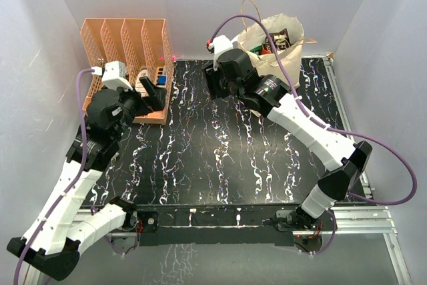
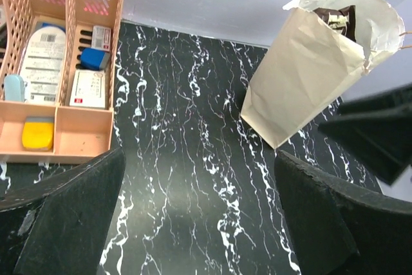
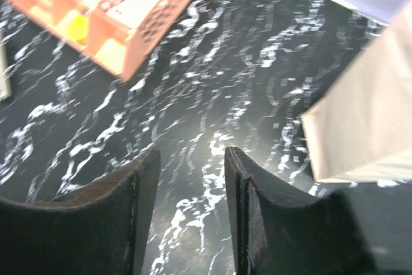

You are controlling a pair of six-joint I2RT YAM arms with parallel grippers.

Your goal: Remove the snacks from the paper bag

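Note:
The tan paper bag (image 1: 290, 70) stands open-topped at the back right of the table. Dark-wrapped snacks (image 1: 278, 42) show in its mouth; in the left wrist view, one dark package (image 2: 339, 20) appears there. My right gripper (image 1: 212, 83) is left of the bag, clear of it. In the right wrist view a gap shows between its fingers, with only table beyond. My left gripper (image 1: 157, 97) hovers by the organizer's front right corner, its fingers (image 2: 71, 217) wide apart and empty. The right forearm hides part of the bag.
An orange organizer (image 1: 91, 113) with several compartments stands at the back left, holding a blue item (image 2: 94, 58), a yellow item (image 2: 38, 134) and white packages. Between organizer and bag, the dark marbled table (image 1: 200, 158) is bare. The bag's loop handles stick up above it.

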